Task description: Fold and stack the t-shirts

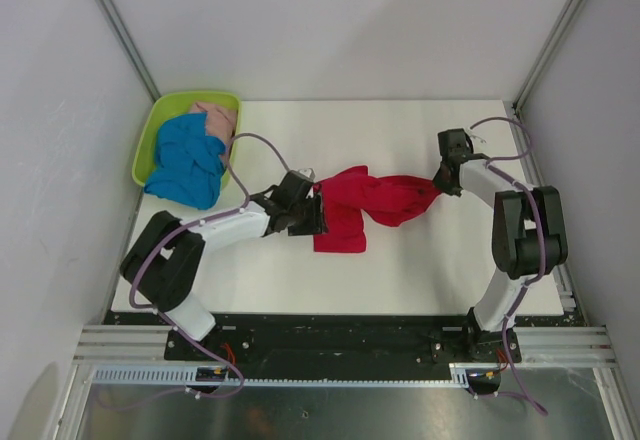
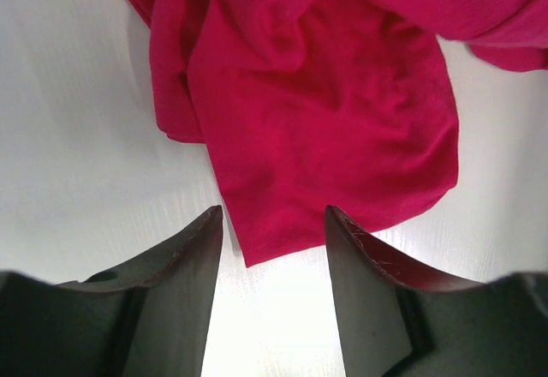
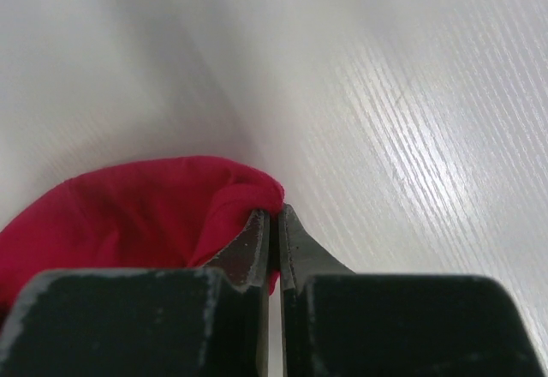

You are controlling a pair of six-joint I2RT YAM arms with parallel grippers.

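Note:
A crumpled red t-shirt (image 1: 345, 205) lies across the middle of the table. Its right end is pinched by my right gripper (image 1: 441, 193), whose fingers close on a red fold (image 3: 244, 201) in the right wrist view. My left gripper (image 1: 323, 222) is at the shirt's left edge, fingers parted. In the left wrist view a flat red flap (image 2: 321, 137) lies just beyond the left fingertips, one corner reaching into the gap between them; I see no cloth gripped there. Bunched folds cover the rest of the shirt's shape.
A green basket (image 1: 146, 150) at the back left holds a blue cloth (image 1: 187, 160) and a pinkish one (image 1: 217, 120). White table (image 1: 410, 275) is bare in front of the shirt and behind it.

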